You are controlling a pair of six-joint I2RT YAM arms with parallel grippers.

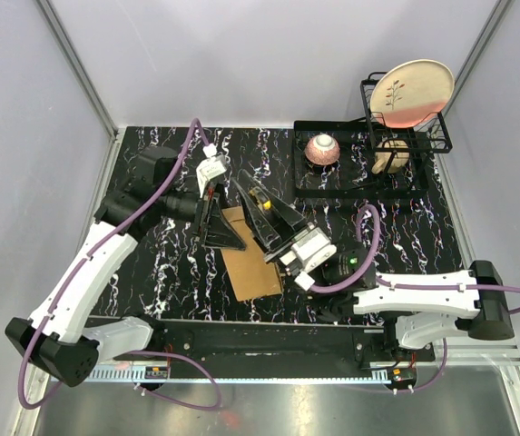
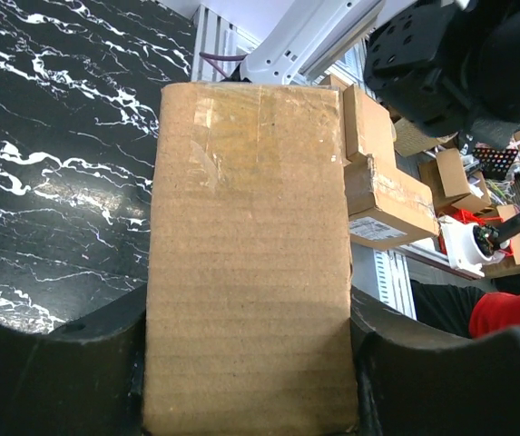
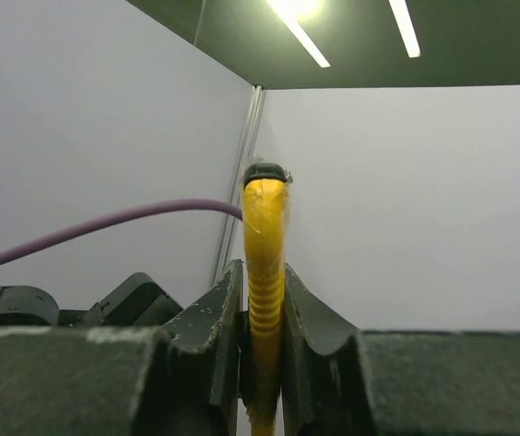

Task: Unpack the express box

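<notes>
The brown cardboard box (image 1: 252, 274) is held slanted above the table at centre left, with my left gripper (image 1: 220, 222) shut on its side. In the left wrist view its plain face (image 2: 249, 245) stands between the two dark fingers. Fine tape shows near its top end. My right gripper (image 1: 258, 193) is over the upper right part of the box, shut on a slim yellow tool (image 3: 264, 236) with a dark tip that sticks up between the fingers. Whether the tool touches the box is hidden from above.
Farther back right, a black tray (image 1: 355, 192) holds a pink-and-white bowl (image 1: 322, 150). A black rack (image 1: 436, 138) with a large plate (image 1: 412, 91) stands beside it. Dark marbled table (image 1: 155, 277) lies clear on the left.
</notes>
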